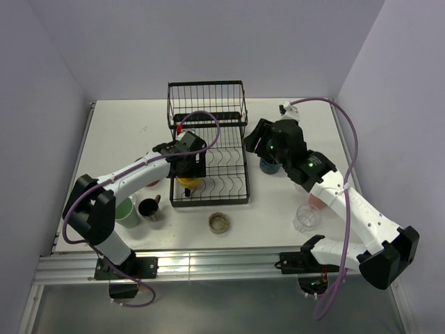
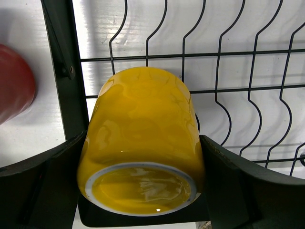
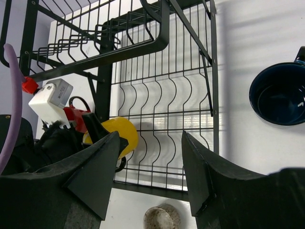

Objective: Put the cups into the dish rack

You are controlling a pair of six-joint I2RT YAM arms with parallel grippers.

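The yellow cup (image 2: 143, 119) lies bottom-out at the front left corner of the black dish rack (image 1: 212, 202). On either side of it are the fingers of my left gripper (image 1: 189, 168), which is open around the cup; whether they touch it is hard to tell. My right gripper hovers to the right of the rack, its fingers apart and nothing between them. Beneath it on the table stands a dark blue cup (image 3: 281, 93), partly covered by the arm from above. A red cup (image 2: 14, 83) sits just outside the rack's left side.
Left of the rack are a green cup (image 1: 126, 213) and a dark mug (image 1: 149, 209). In front is a small brownish cup (image 1: 218, 223). A clear glass (image 1: 306, 218) and a pinkish cup (image 1: 317, 202) stand at the right. The rack's middle and right are empty.
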